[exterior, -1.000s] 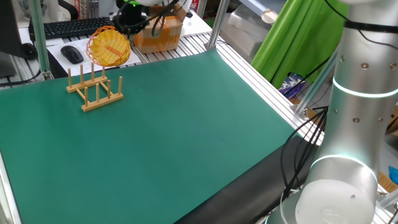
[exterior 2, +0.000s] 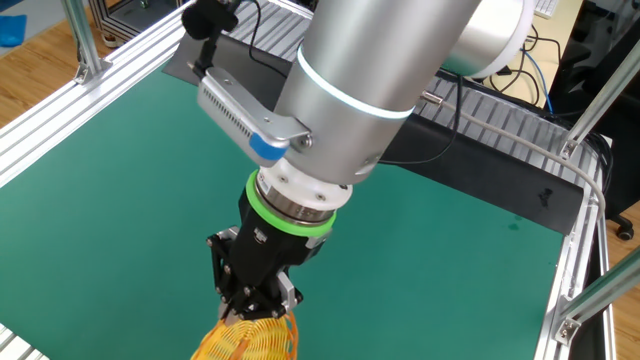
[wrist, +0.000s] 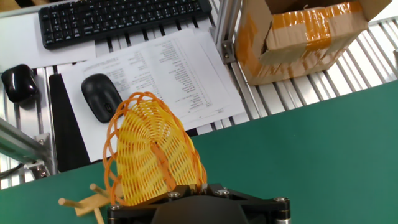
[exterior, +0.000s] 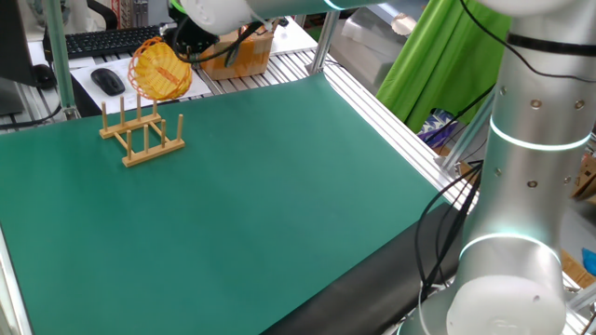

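Observation:
A yellow woven basket with an orange looped rim (wrist: 146, 149) hangs tilted in the air, its edge held at my gripper (exterior 2: 245, 312). In the wrist view the gripper's fingertips meet the basket's near edge and hide part of it. Exterior view 2 shows the basket (exterior 2: 250, 341) directly below the shut fingers, cut off by the frame's bottom. A wooden peg rack (exterior: 142, 140) stands on the green table at its far left, below and in front of the basket (exterior: 160, 70). Only a corner of the rack (wrist: 93, 204) peeks out beside the basket in the wrist view.
Past the table's far edge lie a keyboard (wrist: 124, 20), a black mouse (wrist: 101, 98), printed papers (wrist: 177, 74) and an open cardboard box (wrist: 301, 43). Metal posts (exterior: 326, 37) rise at the edges. The rest of the green table (exterior: 233, 214) is clear.
The arm's wrist has tilted and shifted left in exterior view 1 while the basket turned slightly, staying above the rack's far side. The rack has not moved.

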